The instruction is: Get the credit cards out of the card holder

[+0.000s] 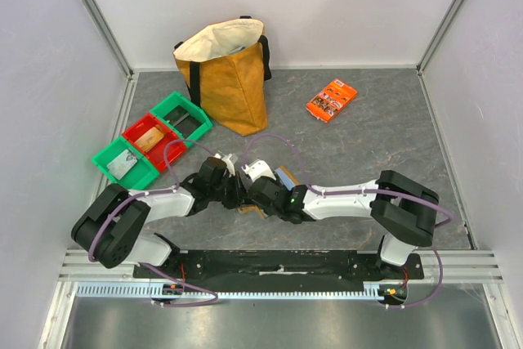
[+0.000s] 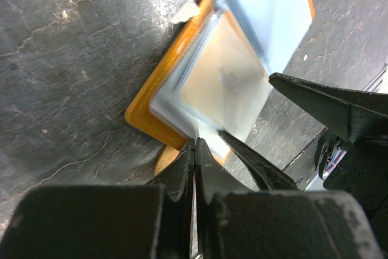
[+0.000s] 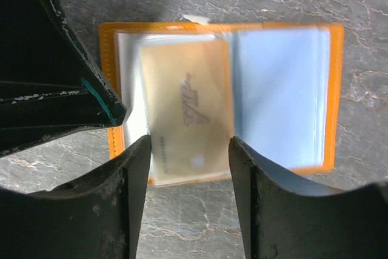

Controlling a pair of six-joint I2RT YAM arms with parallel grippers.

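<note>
An orange-edged card holder [image 3: 336, 89] lies unfolded on the dark table, its pale blue panel [image 3: 282, 95] to one side. A beige card [image 3: 188, 95] with faint markings rests on the holder's white side. My right gripper is over that card with its fingers apart, one fingertip near each long side; whether they touch it is unclear. My left gripper is shut at the holder's corner, with nothing plain to see between its fingers. From above, both grippers hide most of the holder [image 1: 286, 176].
At left stand green and red trays [image 1: 181, 117] with items in them. A mustard bag [image 1: 239, 87] stands at the back, and an orange packet [image 1: 332, 100] lies back right. A tan rounded piece [image 2: 165, 159] shows beside the holder's corner. The table's right side is clear.
</note>
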